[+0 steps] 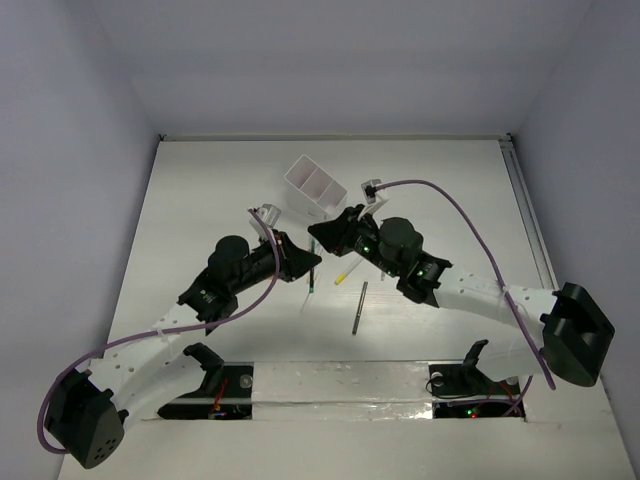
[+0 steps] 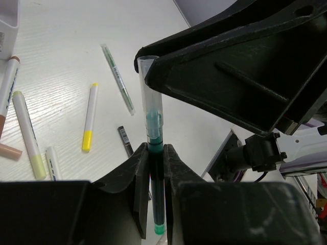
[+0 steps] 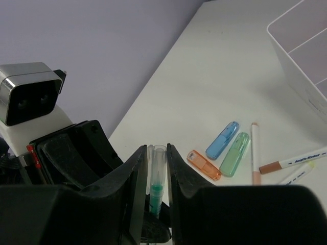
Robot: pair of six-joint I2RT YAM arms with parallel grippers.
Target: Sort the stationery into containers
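Note:
My left gripper is shut on an upright pen (image 2: pixel 157 204) with a clear top and teal end, seen in the left wrist view. My right gripper (image 1: pixel 322 238) is at the pen's top, fingers partly apart around it; whether they grip it is unclear. A white divided container (image 1: pixel 303 172) stands behind both grippers. On the table lie a yellow marker (image 2: pixel 89 117), a green-white pen (image 2: pixel 117 76), a dark pen (image 1: pixel 360 305), brown markers (image 3: pixel 288 162), and blue (image 3: pixel 221 140), green (image 3: pixel 235 155) and orange (image 3: pixel 203 164) highlighters.
The white table (image 1: pixel 190 180) is bounded by grey walls. Its back left and back right are clear. The two arms face each other over the middle, very close together.

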